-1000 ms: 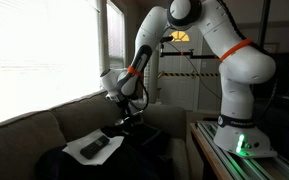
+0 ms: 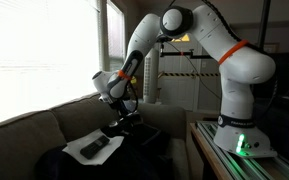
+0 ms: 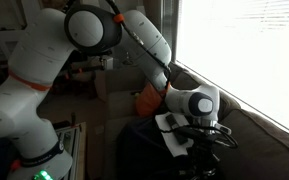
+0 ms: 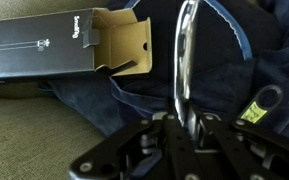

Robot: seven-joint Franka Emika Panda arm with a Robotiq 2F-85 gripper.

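Observation:
In the wrist view my gripper is shut on a shiny silver bar-like object (image 4: 185, 50), which stretches away from the fingers across the upper middle. What exactly the object is I cannot tell. Below it spreads dark blue cloth (image 4: 144, 95) with a lighter blue curved edge. In exterior view 1 the gripper (image 2: 124, 108) points down over the dark heap on the couch; its fingertips are hard to make out against the dark cloth. Exterior view 2 shows the arm's white wrist (image 3: 194, 100) above the couch.
An open black box (image 4: 69, 42) lies at upper left in the wrist view. To the right is a black loop-shaped item (image 4: 261, 104) with a yellow-green part. A white sheet (image 2: 92, 150) with a dark item on it rests on the cloth. The couch back (image 2: 29, 133) runs behind.
The arm's wrist has shifted a little to the left in exterior view 1. The white sheet and the dark cloth look unmoved.

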